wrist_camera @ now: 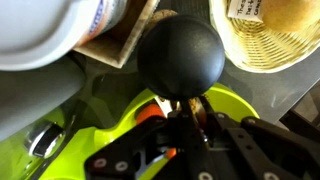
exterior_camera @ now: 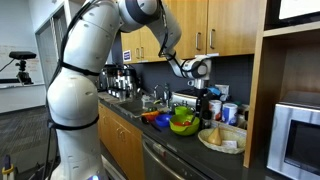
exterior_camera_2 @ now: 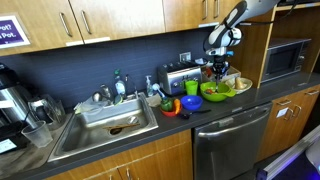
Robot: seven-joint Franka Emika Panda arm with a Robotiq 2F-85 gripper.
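A black, round-headed utensil [wrist_camera: 180,55] fills the middle of the wrist view, its narrow end running down to my gripper. The gripper is shut on this utensil; the exact contact between the fingers is dark and partly hidden. Below lies a bright green bowl [wrist_camera: 240,105] with orange, red and white items inside. In exterior view 1 my gripper [exterior_camera: 207,93] hangs close over the counter, by the green bowl [exterior_camera: 184,124]. The second exterior view shows the gripper [exterior_camera_2: 220,75] above and behind the green bowl [exterior_camera_2: 214,91], too small for detail.
A wicker basket [exterior_camera: 222,146] with bread-like food stands right of the bowl. White containers [exterior_camera: 229,113] are behind, near the wall. A toaster [exterior_camera_2: 176,77] and a red-and-green cluster lie left of the bowl. The sink [exterior_camera_2: 115,125] is farther left.
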